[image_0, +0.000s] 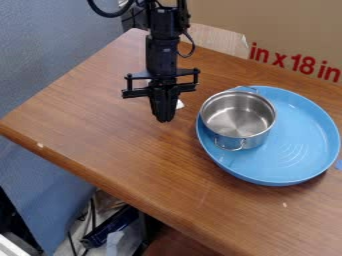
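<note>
The black gripper (164, 108) points down over the wooden table, left of a steel pot (238, 114) that stands on a blue plate (291, 165). A small white object (179, 104) shows just behind the fingers, partly hidden. The fingertips are too dark and small to tell whether they are open or shut.
The table (94, 135) is bare on the left and at the front. Its left edge drops to clutter and cables below. A cardboard box (287, 45) with red lettering stands behind the table at the back right.
</note>
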